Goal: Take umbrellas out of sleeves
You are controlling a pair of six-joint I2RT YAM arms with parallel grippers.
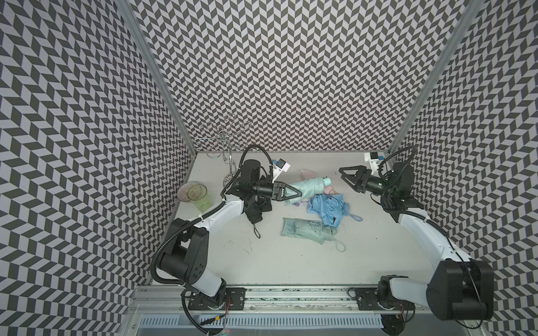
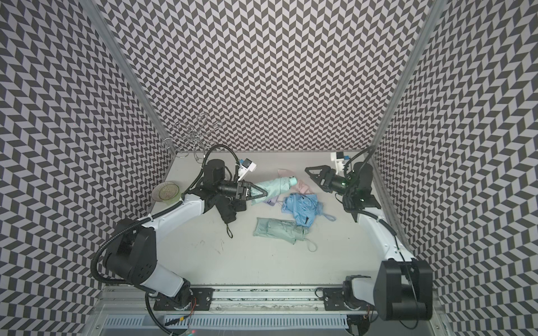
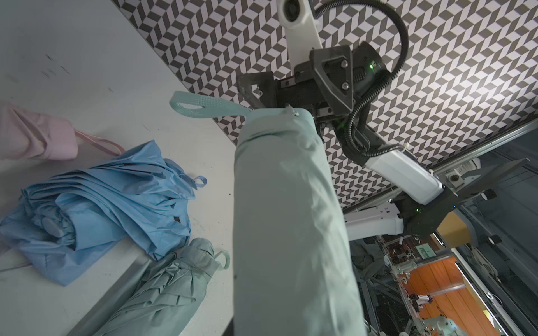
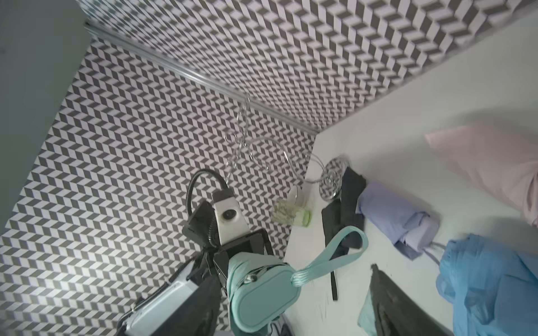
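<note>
A mint umbrella (image 1: 307, 188), its fabric wrapped around it, is held above the table by my left gripper (image 1: 292, 192), which is shut on one end. Its handle end, with a mint strap (image 3: 207, 104), points toward my right gripper (image 1: 346, 174). That gripper stands open, apart from the handle, with nothing between its fingers. In the right wrist view the handle's end face (image 4: 264, 302) and strap show clearly. Below lie a bunched blue umbrella (image 1: 329, 209) and a grey-green umbrella (image 1: 308, 230) with a wrist loop. A pink one (image 4: 493, 162) and a purple one (image 4: 395, 218) lie farther back.
Black umbrellas (image 2: 227, 210) lie under the left arm. At the left stand a green glass (image 1: 200, 200) and a wire rack (image 1: 224, 140) behind it. The table's front and right side are clear.
</note>
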